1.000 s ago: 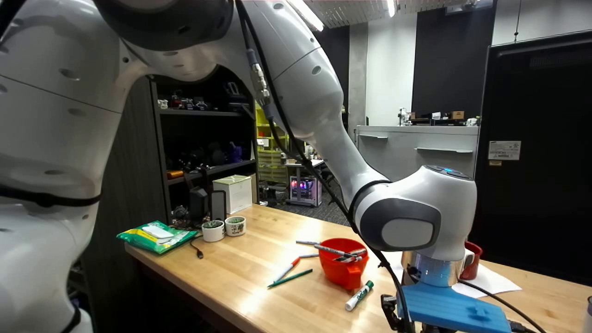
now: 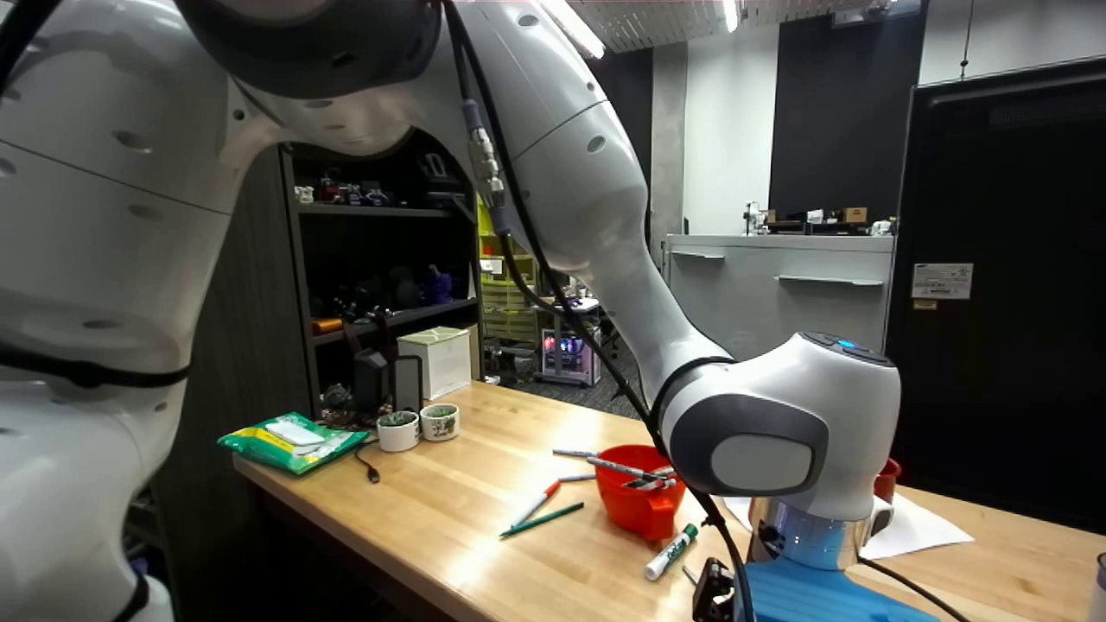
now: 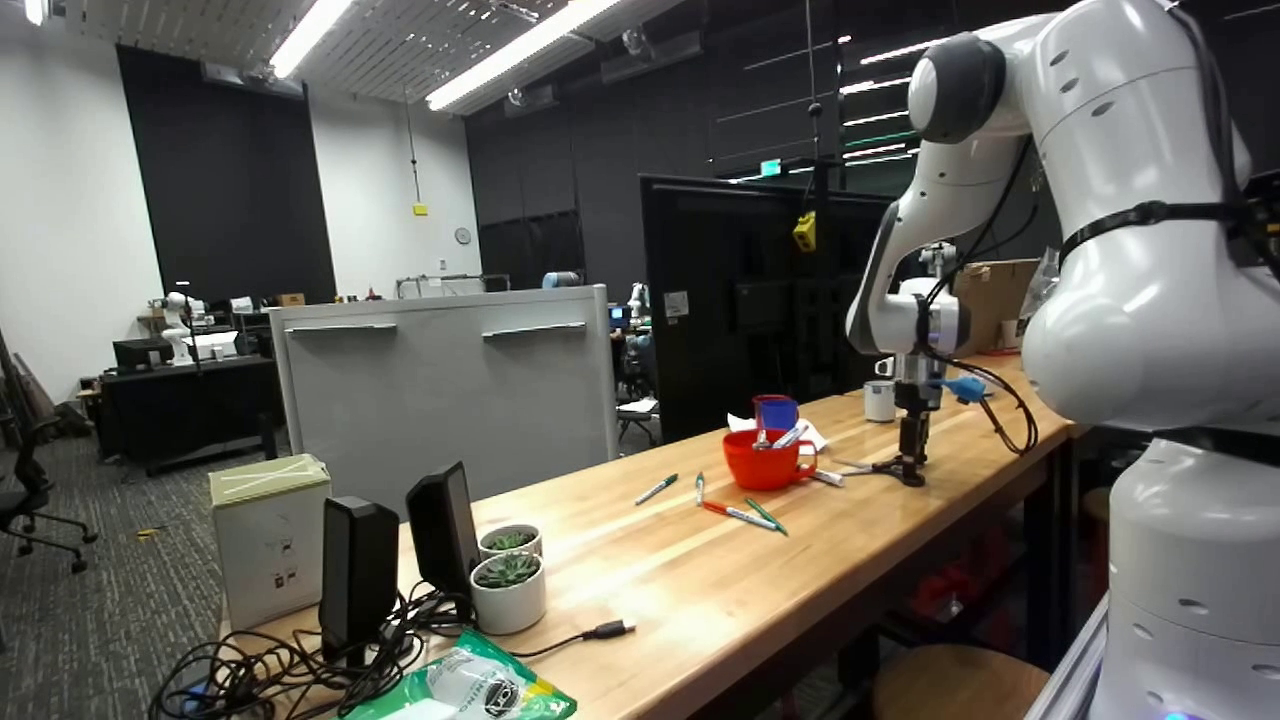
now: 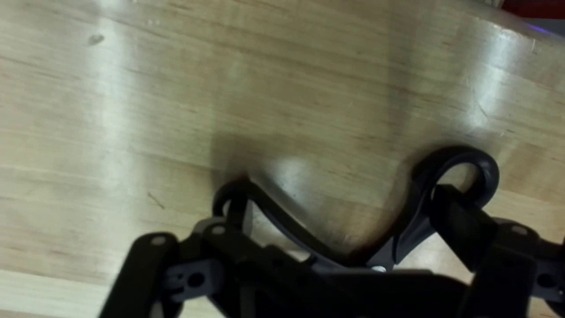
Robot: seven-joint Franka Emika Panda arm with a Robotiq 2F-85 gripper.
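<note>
Black-handled scissors (image 4: 304, 236) lie spread on the wooden table in the wrist view, one finger loop to the left and the other to the right. My gripper is open low over them. Its left fingertip overlaps the left loop, and its right fingertip crosses the opening of the right loop; exact depth and contact cannot be told. Gripper parts hide the blades in this view. In exterior view 2 the gripper (image 3: 914, 475) points straight down at the tabletop beside the scissors (image 3: 882, 466). Exterior view 1 cuts off the fingers at the bottom edge.
A red mug (image 3: 761, 463) holding markers stands close by the gripper. Several loose markers, including a green-capped one (image 2: 671, 551), lie around it. Farther back is a white mug (image 3: 879, 401). Potted succulents (image 3: 507, 592) and speakers occupy the far end; the table between is mostly clear.
Compared with one second ago, the arm's hand is lower and slightly farther right in exterior view 1, and its blue mount has turned. The mug and markers have stayed put.
</note>
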